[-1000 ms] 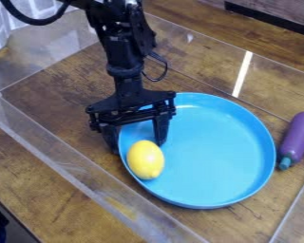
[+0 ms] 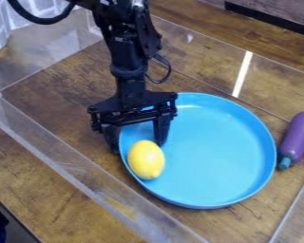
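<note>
The black robot arm comes down from the top, and its open gripper [image 2: 134, 128] is low over the left part of a round blue plate [image 2: 230, 148]. A yellow egg-shaped object [image 2: 147, 160] lies on the plate's lower left, just below the gripper, with nothing visibly held. The fingertips are dark and partly hard to make out against the plate's edge.
A purple eggplant-like object [image 2: 296, 140] lies right of the plate. Clear plastic walls run along the left side of the wooden surface [image 2: 60, 85], which is bare at upper left and upper right.
</note>
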